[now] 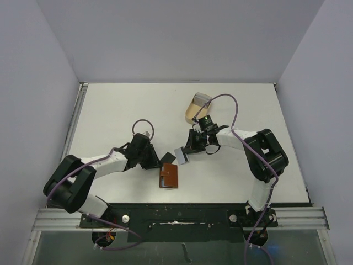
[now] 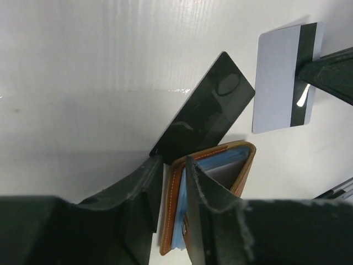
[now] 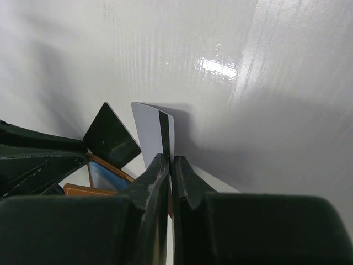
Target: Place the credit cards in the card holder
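The brown card holder (image 1: 169,178) lies near the front middle, its blue-lined edge (image 2: 209,161) under my left gripper, whose fingers stand slightly apart. A black card (image 2: 207,105) lies by the holder's back edge; whether the left fingers touch it is unclear. A grey card (image 1: 180,156) with a dark stripe is right of it, its far end held in my right gripper, shut on it in the right wrist view.
A tan box (image 1: 196,110) with a grey object inside sits at the back, right of middle. The white table (image 1: 110,99) is otherwise mostly clear.
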